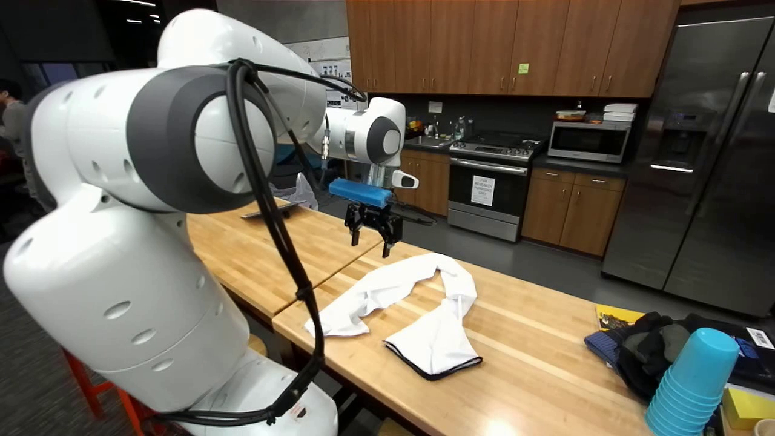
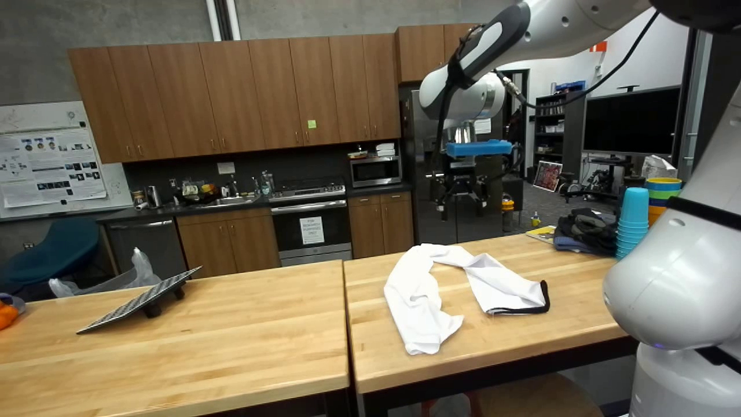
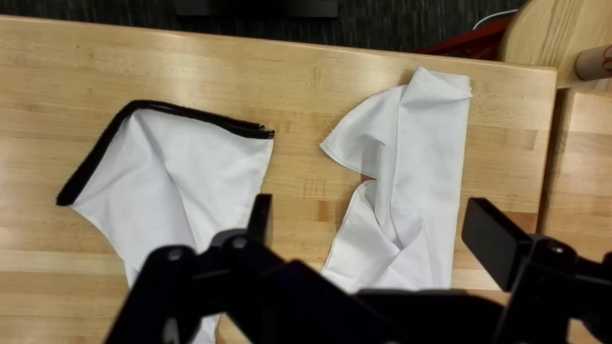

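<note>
A white cloth (image 1: pixel 436 341) with a black band along one end lies on the wooden table, bent into a loose arch with both ends towards the robot's side. In exterior view 2 the cloth (image 2: pixel 417 299) is bunched on its left leg and flatter at its black-edged end. My gripper (image 1: pixel 371 244) hangs in the air above the table, apart from the cloth, its fingers spread with nothing between them. Seen from the wrist, the cloth (image 3: pixel 427 166) shows between and beyond the open fingers; the gripper's body hides its middle.
Stacked blue cups (image 1: pixel 688 385), dark clothing (image 1: pixel 639 345) and a yellow item (image 1: pixel 616 317) crowd the table's right end. A tilted dark panel (image 2: pixel 142 300) rests on the adjoining table. Bare wood lies around the cloth.
</note>
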